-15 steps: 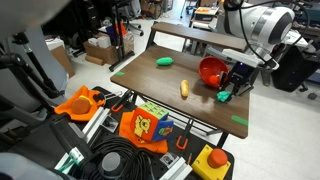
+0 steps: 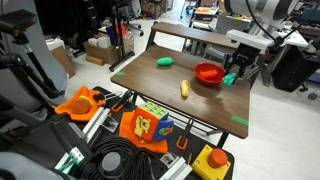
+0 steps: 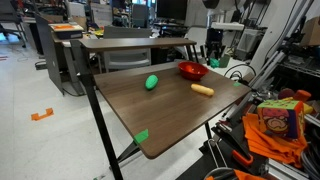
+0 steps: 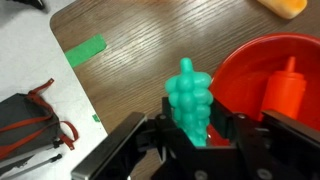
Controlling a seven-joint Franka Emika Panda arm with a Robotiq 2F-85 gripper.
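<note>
My gripper (image 2: 237, 68) is shut on a teal-green object (image 4: 188, 92), whose rounded end sticks out between the fingers in the wrist view. In exterior view 2 the teal-green object (image 3: 212, 63) hangs above the table's far end, close to the red bowl (image 3: 192, 71). Seen from exterior view 1, it hangs just right of the red bowl (image 2: 210, 73). A red-orange object (image 4: 286, 94) lies inside that bowl in the wrist view.
On the wooden table lie a yellow elongated object (image 2: 185, 88) and a green object (image 2: 165, 61). Green tape patches (image 2: 239, 121) mark the table near its edges. Cardboard boxes stand on the floor behind the table. The table's near middle is clear.
My gripper has risen from near the tabletop, carrying the teal-green object up beside the red bowl. The bowl looked tilted a second ago and now sits flatter.
</note>
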